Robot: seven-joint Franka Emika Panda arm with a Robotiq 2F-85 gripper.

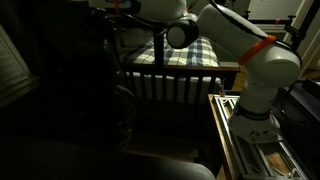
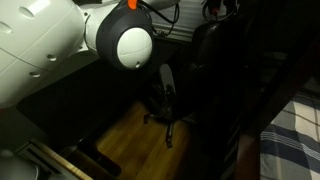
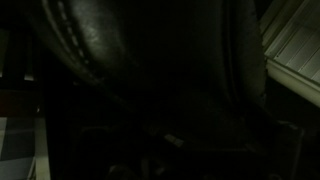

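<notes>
My white arm (image 1: 262, 62) reaches from its base at the right up and leftward in exterior view 1. Its far end runs into the dark top-left area, where the gripper cannot be made out. In exterior view 2 the arm (image 2: 50, 45) crosses the upper left. A black, stitched, leather-like surface (image 3: 130, 45), seemingly a chair back, fills most of the wrist view, close to the camera. The lower part of that view is too dark to show the fingers or anything between them.
A bed with a checked cover (image 1: 200, 52) stands behind a dark slatted rail (image 1: 175, 88). A black tabletop (image 1: 90, 162) spans the front left. Wooden floor (image 2: 135, 140) shows below, with a dark stand or chair base (image 2: 167, 95) on it. White blinds (image 3: 295, 45) are at right.
</notes>
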